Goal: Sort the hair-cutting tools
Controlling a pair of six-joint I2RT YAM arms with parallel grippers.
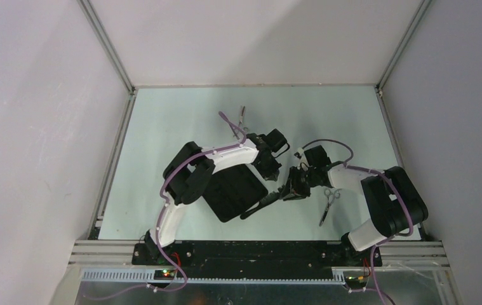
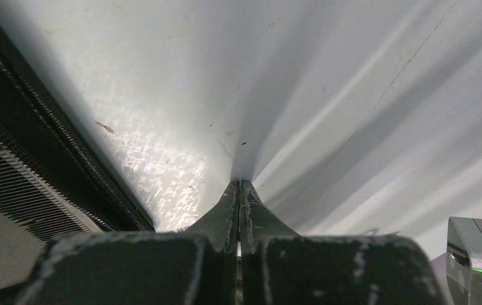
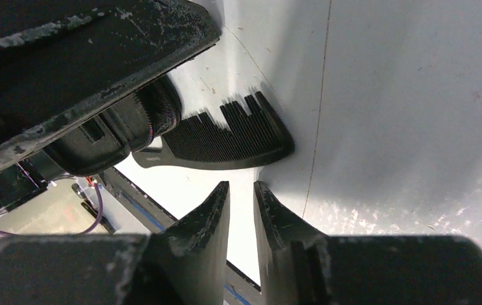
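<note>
A black comb lies beside the black case in the top view, angled toward the right gripper. In the right wrist view the comb lies just beyond the tips of my right gripper, which is part open with nothing between. My left gripper is shut on nothing over bare table, right of the case's zipped edge. Scissors lie on the right; another pair lies at the back, partly hidden by the left arm.
Both arms are close together at the table's middle. The table is clear at back left and back right. White walls border it on three sides.
</note>
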